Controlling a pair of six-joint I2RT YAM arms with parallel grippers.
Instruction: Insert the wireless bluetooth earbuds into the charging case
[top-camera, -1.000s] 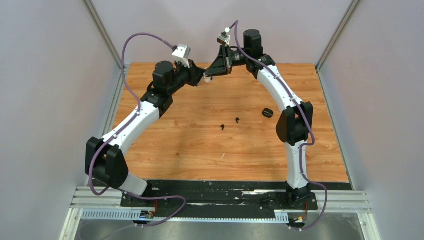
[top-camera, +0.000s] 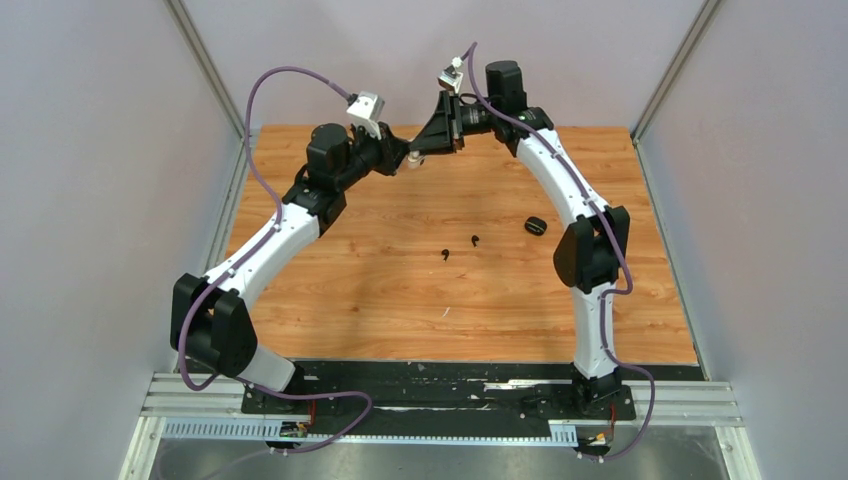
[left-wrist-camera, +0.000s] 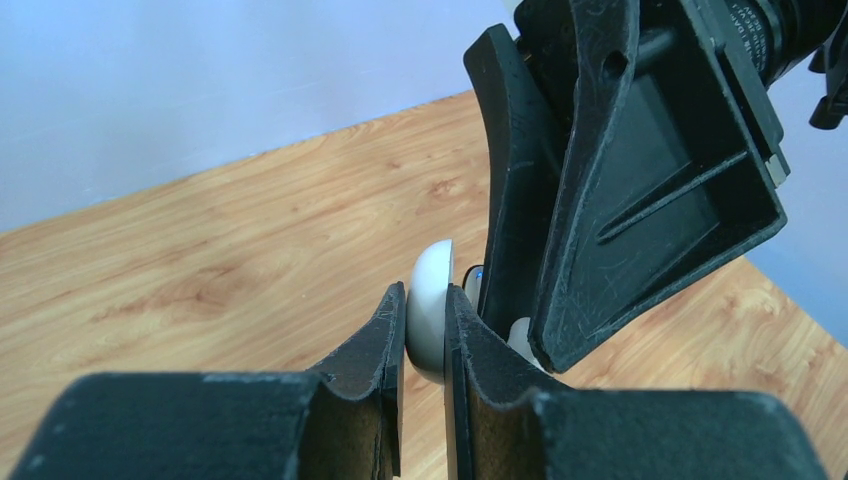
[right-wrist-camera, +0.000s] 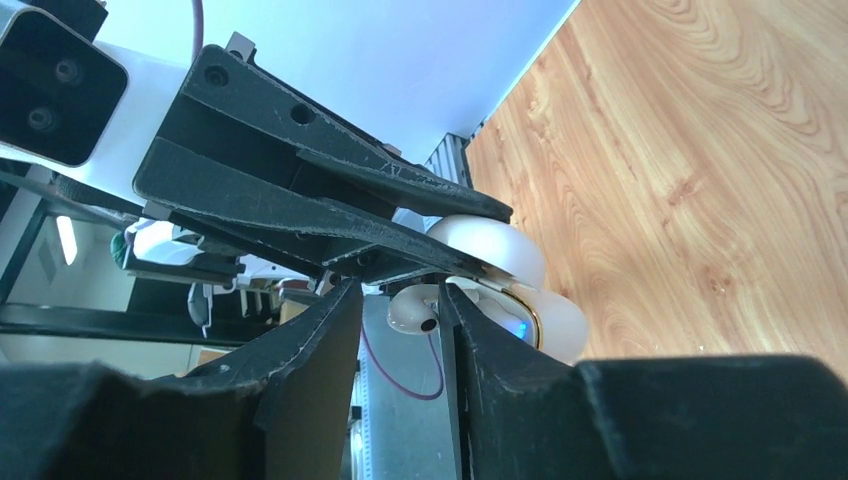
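Both grippers meet at the top middle. My left gripper (top-camera: 398, 152) is shut on the white charging case (left-wrist-camera: 428, 310), seen between its fingertips in the left wrist view. In the right wrist view the case's lid (right-wrist-camera: 487, 243) is raised, with a small blue light inside, and a white earbud (right-wrist-camera: 408, 310) is at the case beside the fingertips of my right gripper. Whether that earbud sits in its slot, and whether the right fingers grip it, I cannot tell.
A dark case (top-camera: 535, 226) lies on the table's right, and two small dark earbuds (top-camera: 445, 254) (top-camera: 475, 240) lie near the middle. The rest of the wooden table (top-camera: 370, 300) is clear.
My right gripper and arm have shifted very slightly in the top view. The left arm looks unchanged.
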